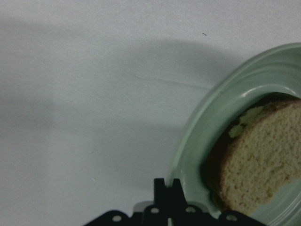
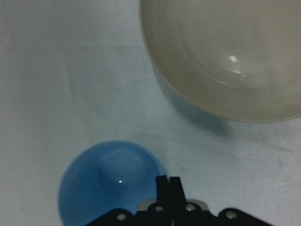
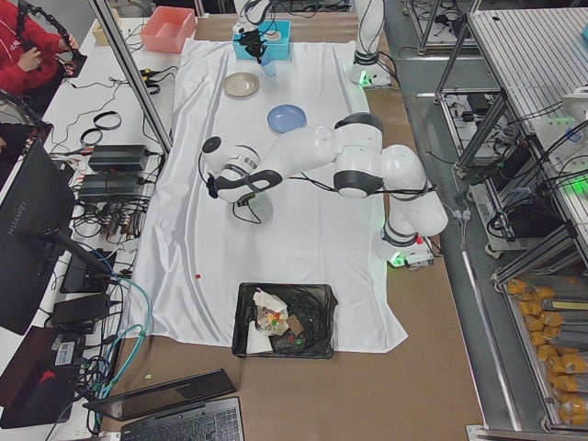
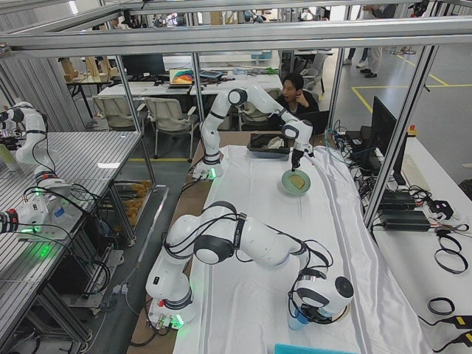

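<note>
A green plate (image 1: 197, 122) holding a bread slice (image 1: 258, 155) is held by my left gripper, whose fingertips are shut on the plate's rim; in the camera right view this gripper (image 4: 296, 166) hangs over that plate. My right gripper holds a blue cup (image 2: 108, 174) by its rim, beside a beige plate (image 2: 225, 94). The plate's rim is between my left gripper's fingers, and the blue cup's rim between my right gripper's.
A blue plate (image 3: 287, 118) lies mid-cloth. A black bin (image 3: 315, 322) with assorted items stands near one end, a blue tub (image 3: 283, 50) at the other. Cloth with plates and a cup on it separates them.
</note>
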